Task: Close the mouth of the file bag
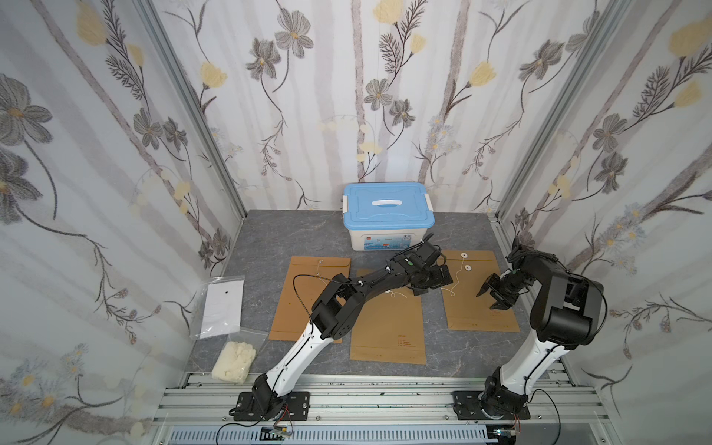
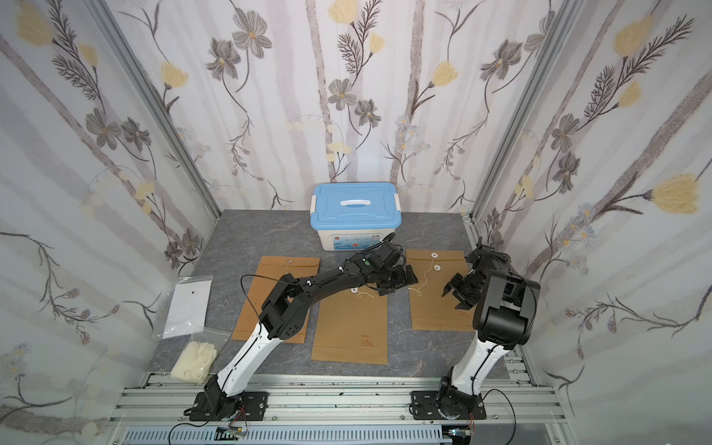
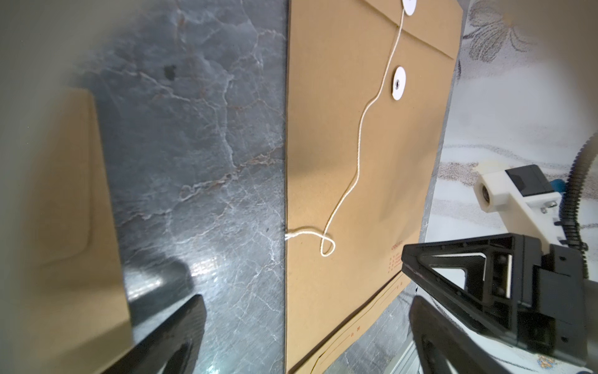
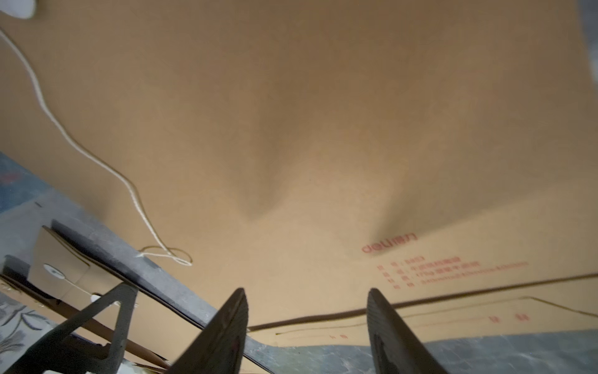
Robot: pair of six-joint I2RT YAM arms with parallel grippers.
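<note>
The right-hand brown file bag (image 1: 474, 315) lies flat, with two white buttons near its top edge. From the upper button a white string (image 3: 358, 155) trails loose down the bag to its left edge, ending in a small loop. The flap lies down over the bag body. My left gripper (image 1: 434, 281) is open over the gap between the middle file bag (image 1: 385, 341) and the right-hand one, above the string's end. My right gripper (image 1: 491, 295) hangs open above the right side of the right-hand bag, nothing between its fingers.
A third file bag (image 1: 296, 311) lies at the left. Behind the bags stands a white box with a blue lid (image 1: 388, 207). Clear plastic packs (image 1: 222, 304) lie at the far left. Bare grey tabletop shows at the front right.
</note>
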